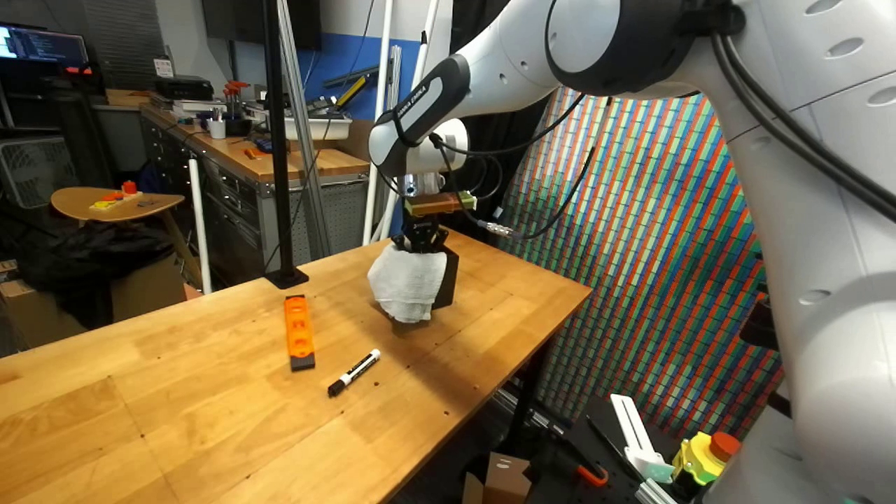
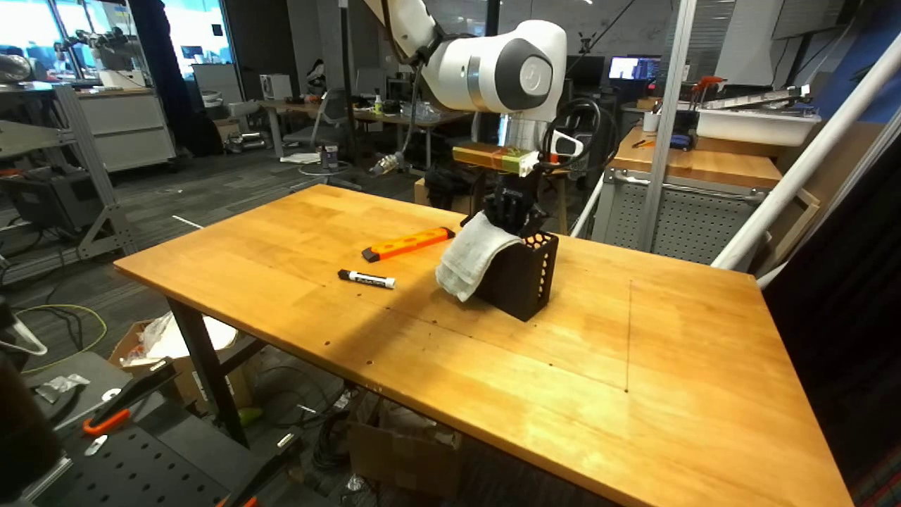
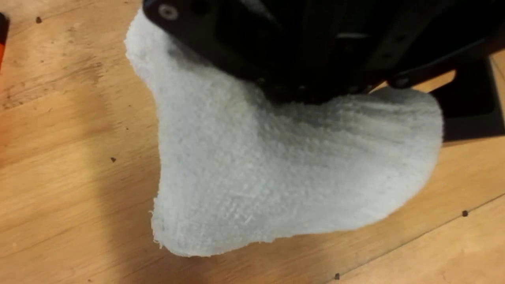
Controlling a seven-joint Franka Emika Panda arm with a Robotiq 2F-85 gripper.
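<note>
A white cloth (image 1: 407, 283) hangs down over the side of a black box (image 1: 447, 277) with hexagonal holes, which shows best in exterior view 2 as a holder (image 2: 524, 274) standing on the table. My gripper (image 1: 422, 245) is at the box's top, shut with the upper part of the cloth at its fingers. In the wrist view the cloth (image 3: 265, 180) spreads out below the dark gripper body, and the fingertips are hidden. Whether the box's wall is also caught between the fingers cannot be told.
An orange level (image 1: 299, 330) and a black-and-white marker (image 1: 353, 373) lie apart on the wooden table (image 1: 210, 403). Beyond the box, exterior view 2 shows a wide bare stretch of tabletop (image 2: 676, 355). A black post (image 1: 283, 252) rises at the table's far edge.
</note>
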